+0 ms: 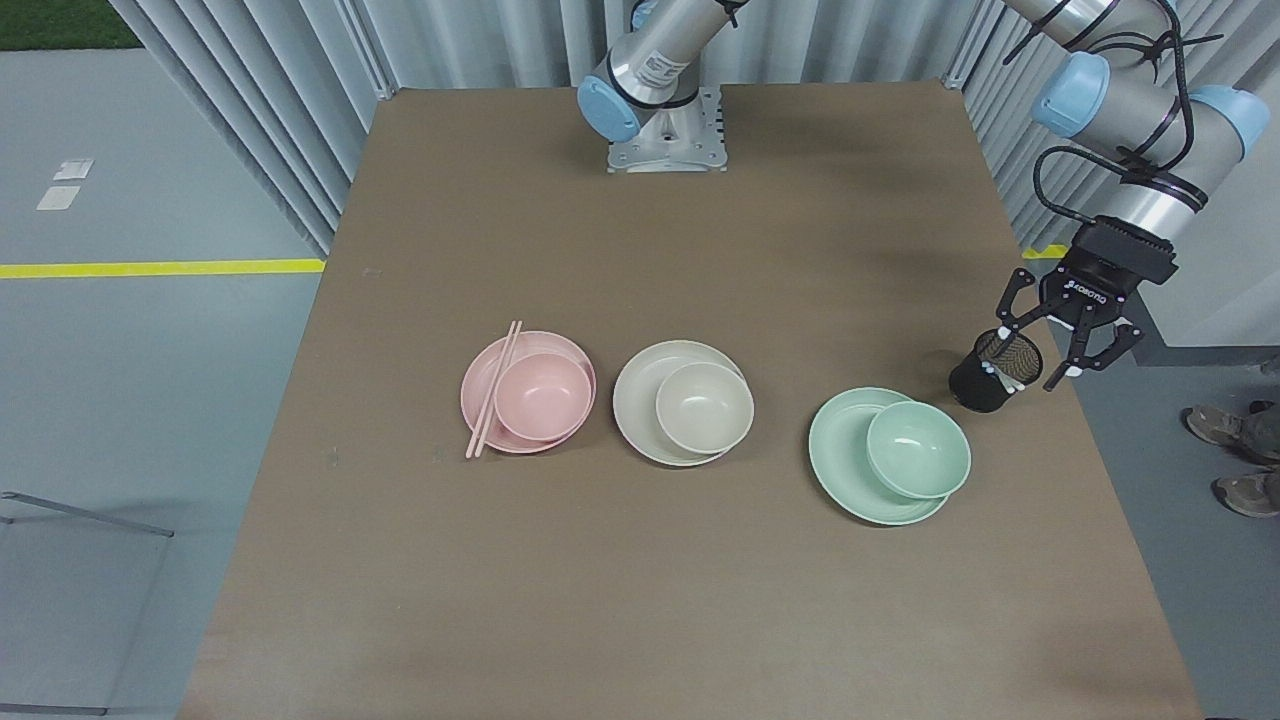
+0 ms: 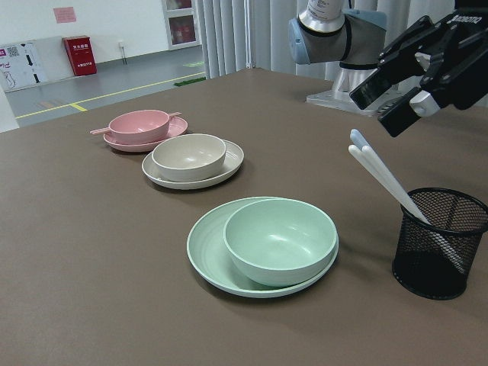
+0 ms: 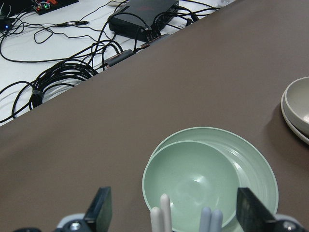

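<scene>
The black mesh holder (image 1: 974,391) stands at the table's right edge, holding white and pale blue chopsticks (image 2: 381,171). My gripper (image 1: 1026,360) hangs just above it, open; in the wrist view the chopstick tops sit between the wide-spread fingertips, untouched as far as shows. Left of the holder, a mint bowl (image 1: 918,444) sits on a mint plate (image 1: 840,480). The white bowl (image 1: 704,408) rests on its plate in the middle. A pink bowl (image 1: 543,396) is on a pink plate, with pink chopsticks (image 1: 486,408) lying across the plate's left side.
The wooden table (image 1: 672,576) is clear at the front and back. My arm's base (image 1: 666,150) stands at the far edge. Cables and a black box (image 3: 140,19) show beyond the edge in the wrist view.
</scene>
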